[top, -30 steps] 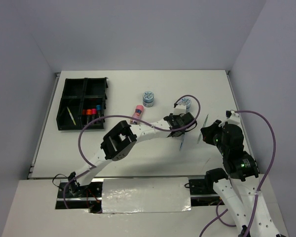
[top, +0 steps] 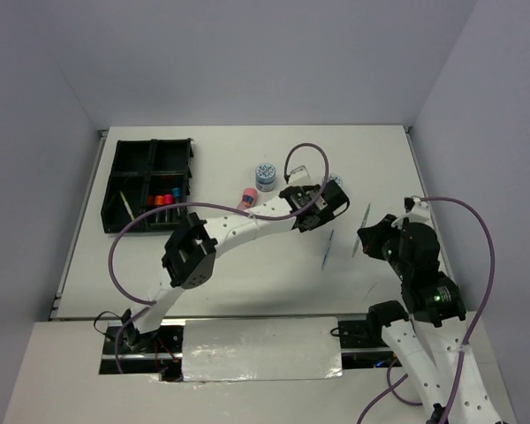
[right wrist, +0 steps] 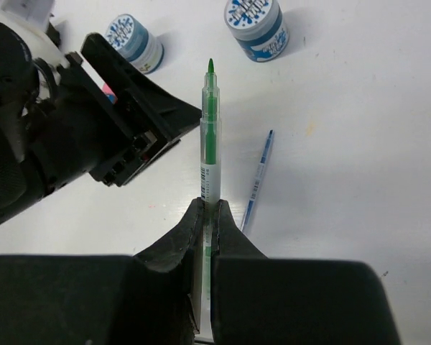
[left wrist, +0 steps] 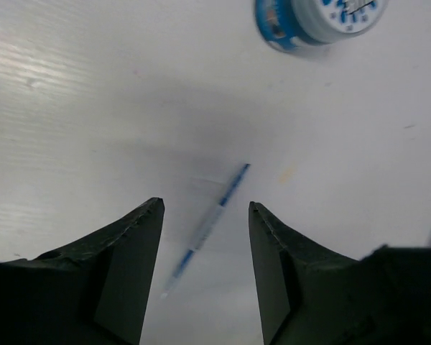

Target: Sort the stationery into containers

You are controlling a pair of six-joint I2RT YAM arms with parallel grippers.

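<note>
My right gripper is shut on a green pen, which stands with its tip pointing up in the right wrist view. In the top view that pen shows as a slim green line at the right. My left gripper is open, nothing between its fingers. Below it on the table lies a blue pen, seen whole in the right wrist view too. Two jars with blue-white lids, a left jar and a right jar, stand toward the back; the left gripper partly covers the right one.
At the back left sits a black divided tray; its front compartments hold a yellow pen and several red and blue items. A pink bottle lies partly hidden behind the left arm. Bare table stretches across the front.
The left gripper has shifted toward the back and slightly left, baring more of the blue pen and covering part of the right jar and pink bottle. The right arm is almost still.
</note>
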